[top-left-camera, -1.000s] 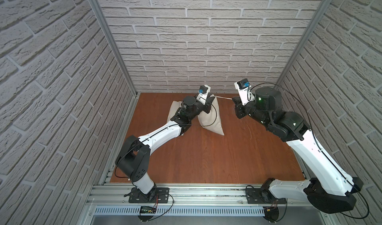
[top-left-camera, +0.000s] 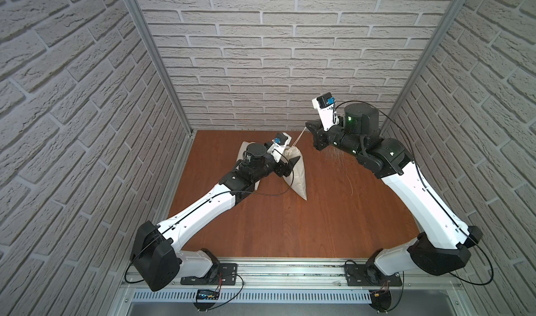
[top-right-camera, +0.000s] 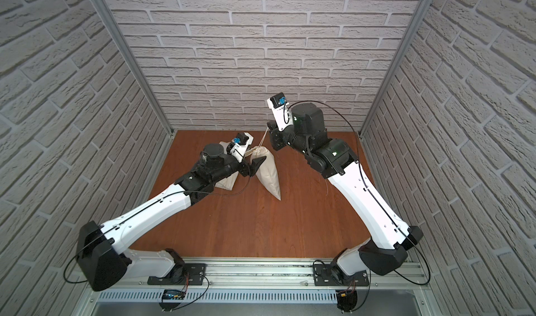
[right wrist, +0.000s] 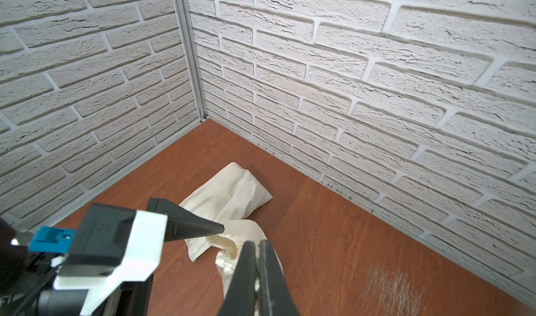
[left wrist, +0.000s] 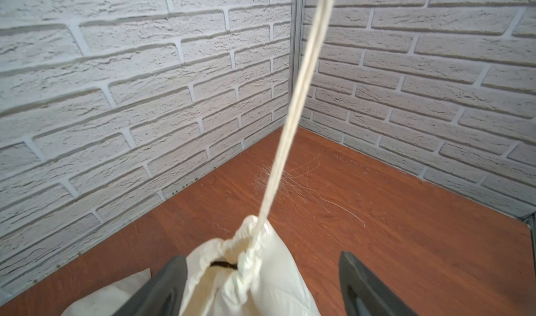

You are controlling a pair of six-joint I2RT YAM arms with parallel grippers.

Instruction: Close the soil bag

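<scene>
The cream soil bag (top-left-camera: 297, 179) stands on the brown table, its gathered top (left wrist: 248, 249) creased and partly open. A pale drawstring (left wrist: 290, 126) runs steeply up from it to my right gripper, which is shut high above the bag and holds the cord's upper end in the top views. My left gripper stands part open at the bag's near side, low by its mouth, its fingers blurred in the left wrist view, with the bag's gathered top between them.
A second pale cloth or bag (right wrist: 223, 196) lies to the left behind the bag. Loose fibres (right wrist: 390, 288) lie to the right. Brick-patterned walls enclose the table; its front and right are mostly clear.
My right gripper has risen and moved left, so the drawstring now runs more steeply. My left gripper has come down and toward the front, away from the cord's line.
</scene>
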